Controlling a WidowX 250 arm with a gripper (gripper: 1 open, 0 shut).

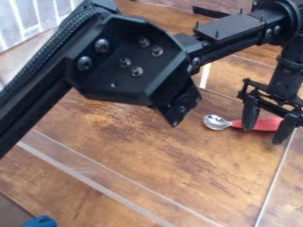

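Observation:
A spoon (pixel 215 122) with a red handle lies on the wooden table at the right. My gripper (pixel 267 124) is at the handle, with one finger on each side of it, low over the table. The fingers look open; whether they touch the handle I cannot tell. My arm covers the upper left of the view.
The wooden surface (pixel 130 177) is clear in the middle and lower part. A small blue object (pixel 39 221) is at the lower left corner, and a white wire rack (pixel 27 18) at the upper left.

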